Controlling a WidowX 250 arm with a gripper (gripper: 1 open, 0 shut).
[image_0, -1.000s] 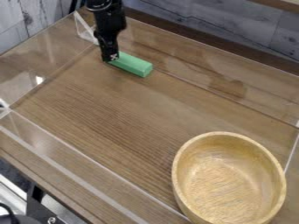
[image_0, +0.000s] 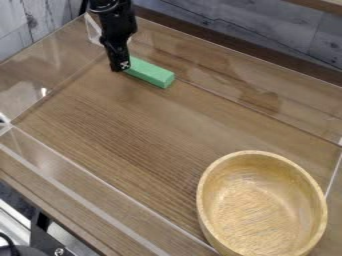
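A black gripper (image_0: 118, 62) reaches down from the top left of the camera view. Its tips are low over the wooden surface, at the left end of a flat green block (image_0: 148, 74). The block lies slanted on the wood. Whether the fingers are open or shut, or touch the block, is too small to tell.
An empty cream oval bowl (image_0: 261, 202) fills the lower right. The wooden surface (image_0: 134, 150) is otherwise clear through the middle and right. A transparent edge or panel runs along the left side, and dark edges border the back.
The gripper has moved slightly down and to the left from where it was a second ago. The green block looks unmoved.
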